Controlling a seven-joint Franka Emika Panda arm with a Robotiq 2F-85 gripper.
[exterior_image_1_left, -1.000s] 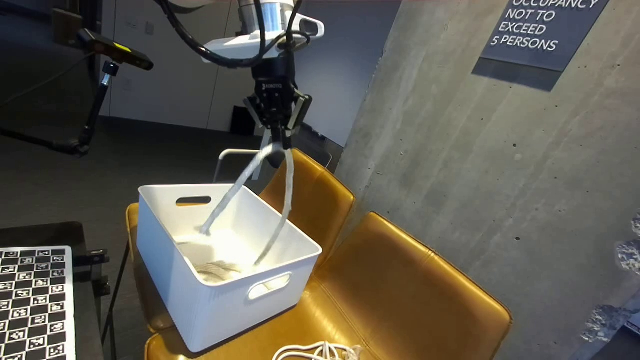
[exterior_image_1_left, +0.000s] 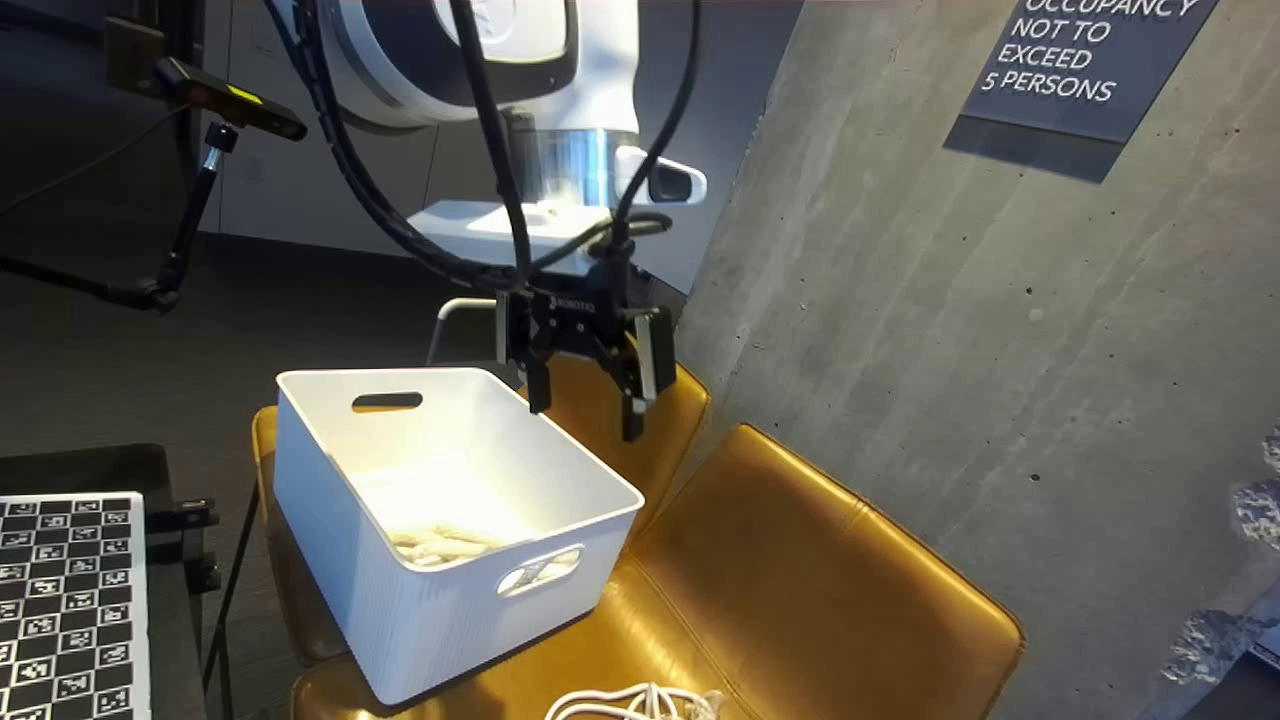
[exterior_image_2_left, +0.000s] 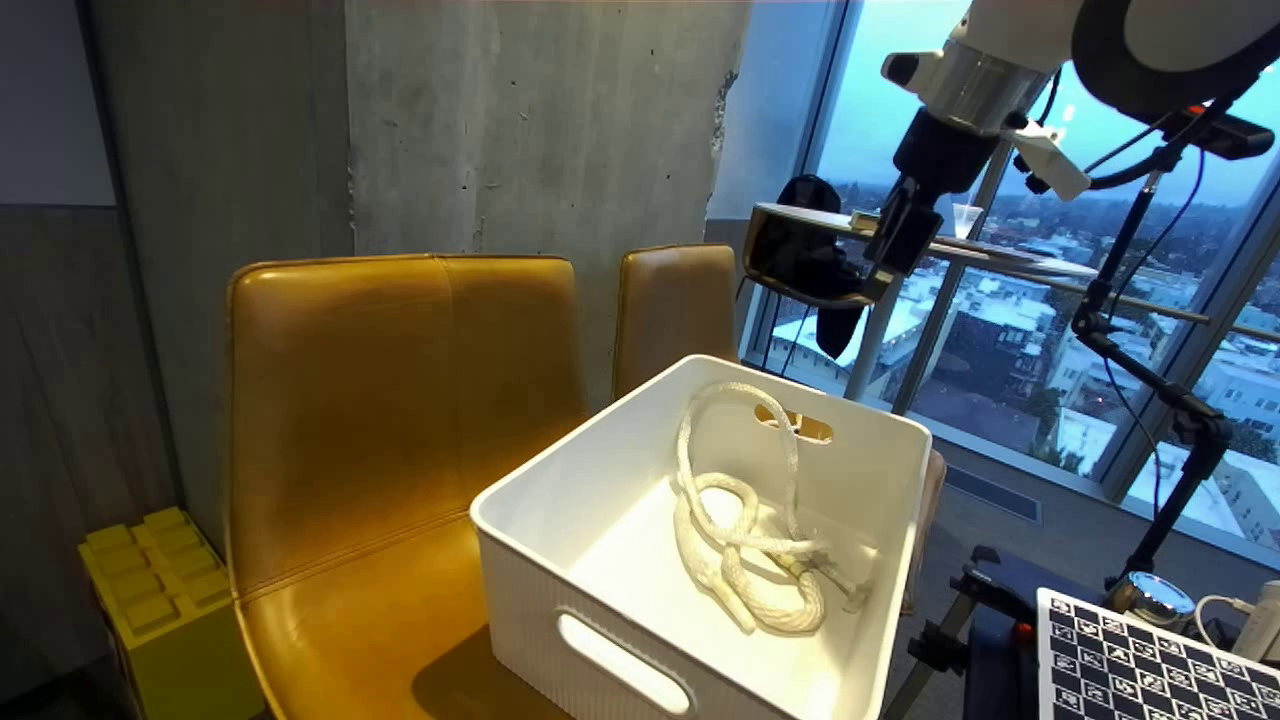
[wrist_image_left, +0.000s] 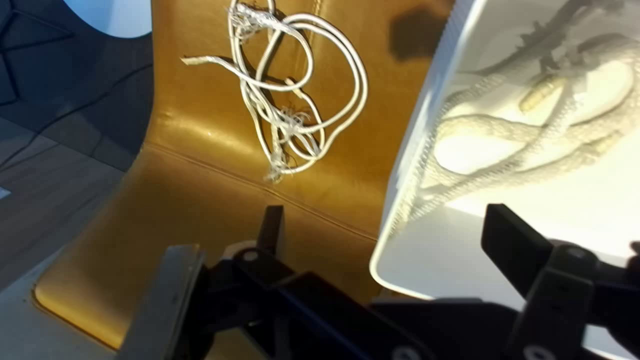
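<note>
Several loops of thick white rope (exterior_image_2_left: 768, 576) lie inside the white bin (exterior_image_1_left: 336, 528), with one loop leaning up its wall. My gripper (exterior_image_1_left: 588, 422) hangs above the bin's back right edge, fingers wide apart and empty. In the wrist view its dark fingers (wrist_image_left: 507, 249) are spread, one over the bin and the other over the chair's backrest. A thinner bundle of white cord (wrist_image_left: 288, 90) rests on the tan chair (wrist_image_left: 198, 222) beside the bin. Much of the rope in the bin is hidden in exterior view 1.
A concrete wall (exterior_image_1_left: 1020, 300) rises behind the chairs. A black-and-white marker board (exterior_image_1_left: 72, 600) lies on a stand to the left. A camera on an arm (exterior_image_1_left: 228, 96) stands at the back left. Yellow blocks (exterior_image_2_left: 162, 588) sit on the floor.
The rope that hung from my shut gripper is released and now lies in the bin. My gripper has opened and come lower, a little to the right.
</note>
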